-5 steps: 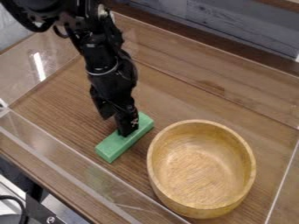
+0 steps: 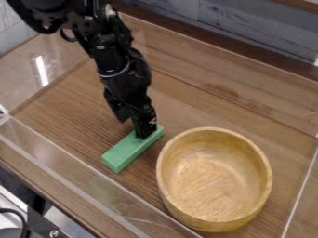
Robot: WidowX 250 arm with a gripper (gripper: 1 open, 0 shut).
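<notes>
A black gripper reaches down from the upper left and stands open over the upper end of a green block. The block lies diagonally on the wooden floor of the tray, near the front. Whether the fingertips touch it is hard to tell.
A yellow oval bowl sits at the lower right, close beside the green block. The wooden surface behind and to the left is clear. Tray walls edge the area, and a cable shows at the lower left corner.
The gripper has shifted and turned slightly over the block's upper end. The green block shows little or no movement.
</notes>
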